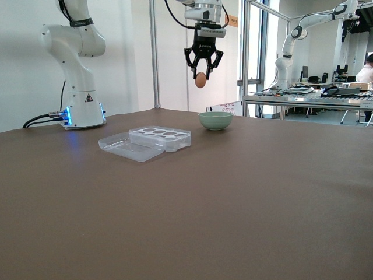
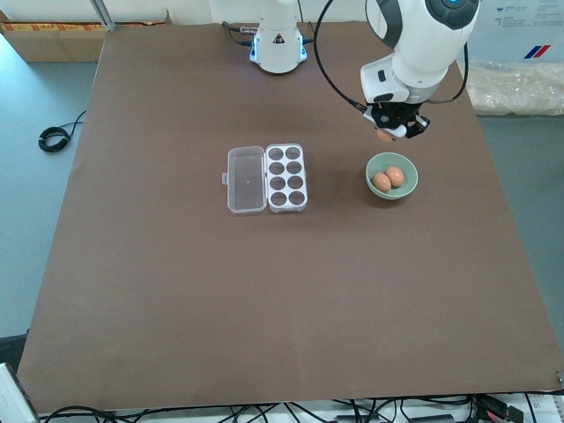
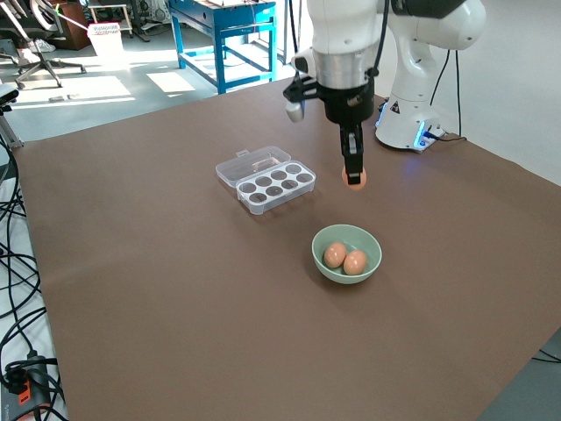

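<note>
My black gripper (image 1: 201, 74) is shut on a brown egg (image 1: 200, 80), held in the air above and behind a mint-green bowl (image 2: 391, 175) in the left view. That bowl, also in the right view (image 3: 346, 254), holds two brown eggs (image 3: 335, 254). Left of the bowl in the left view lies an open clear egg box (image 2: 287, 177) with several round pockets, all looking empty, and its lid (image 2: 247, 180) folded flat.
The brown tabletop (image 2: 282, 308) is otherwise clear. The robot's white base (image 2: 277, 48) stands at the back edge. Cables (image 2: 123, 414) run along the floor beyond the front edge.
</note>
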